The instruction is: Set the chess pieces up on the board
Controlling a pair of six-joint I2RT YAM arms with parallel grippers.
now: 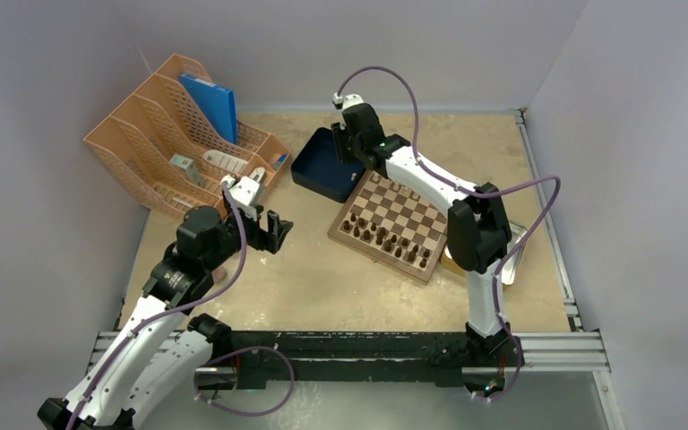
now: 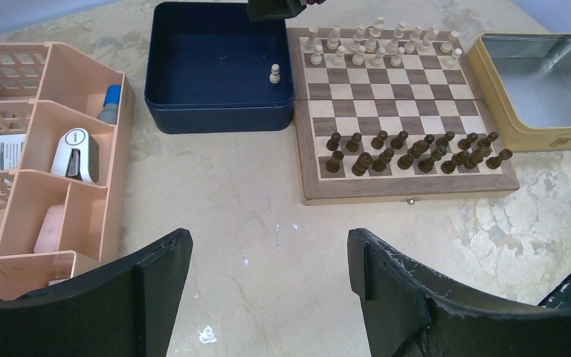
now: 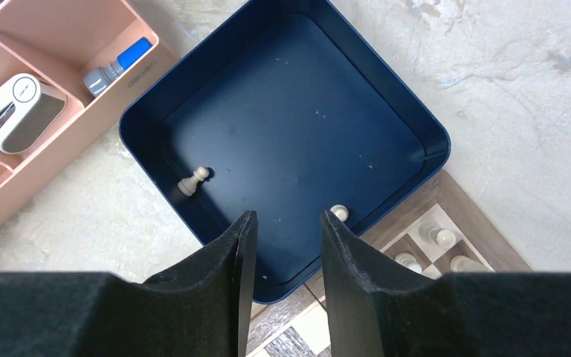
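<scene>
The wooden chessboard carries dark pieces along its near side and white pieces along the far side. Beside it is a dark blue bin holding a lying white piece and another small white piece near the board-side wall. My right gripper hangs open over this bin, nothing between its fingers. My left gripper is open and empty above bare table at the left, short of the board.
A peach organiser with stationery stands at the left. A gold-rimmed metal tin is right of the board. The table's front centre is clear.
</scene>
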